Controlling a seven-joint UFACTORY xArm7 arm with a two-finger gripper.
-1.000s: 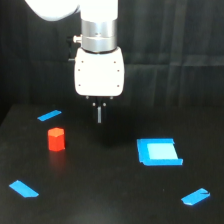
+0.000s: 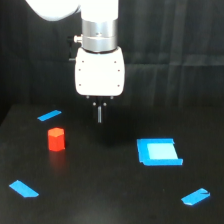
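Observation:
A red block [image 2: 56,139] stands upright on the dark table, left of centre. My gripper [image 2: 99,114], under a white hand, hangs above the table to the right of the block and apart from it. Its fingers are dark against the black backdrop, with only a small grey strip showing at the bottom. Whether the fingers are open or shut does not show clearly, and no held object can be made out.
A white square [image 2: 161,151] edged with blue lies on the table at the right. Flat blue strips lie at the back left [image 2: 49,115], front left [image 2: 24,189] and front right [image 2: 195,197]. The table's middle front is clear.

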